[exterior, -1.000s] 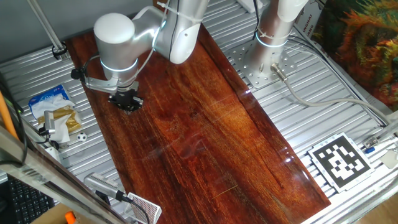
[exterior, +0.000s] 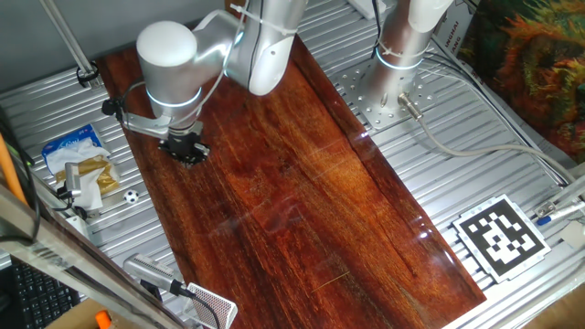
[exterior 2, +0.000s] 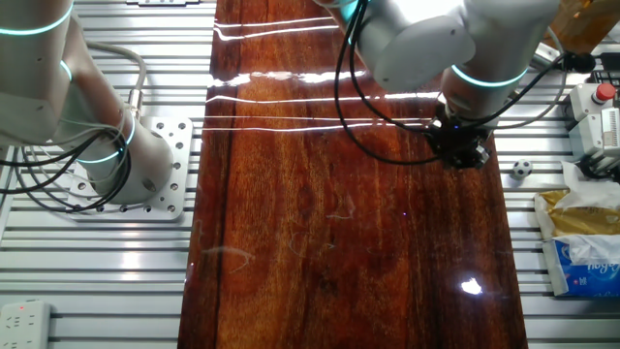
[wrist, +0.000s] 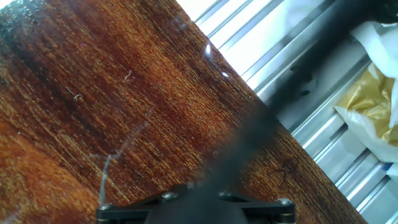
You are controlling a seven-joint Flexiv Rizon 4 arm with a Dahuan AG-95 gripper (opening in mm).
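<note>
My gripper [exterior: 189,153] hangs over the far left part of the dark wooden board [exterior: 274,196], near its left edge. In the second exterior view the gripper [exterior 2: 463,153] is a small black shape below the arm's end, by the board's right edge. Black gripper parts show along the bottom of the wrist view, where a blurred dark strip crosses the picture. Whether the fingers are open or shut does not show. Bare wood fills most of the wrist view. Off the board, a small black-and-white ball [exterior: 131,196] rests on the slatted metal table.
A blue, white and gold packet [exterior: 80,164] lies left of the board. A black-and-white marker plate [exterior: 501,238] sits to the right. The robot's base [exterior: 388,87] stands behind the board's right edge. The board's top is clear.
The little ball has shifted slightly toward the board. At the right edge, a blue-and-white item shows differently beside the marker plate. The arm looks still.
</note>
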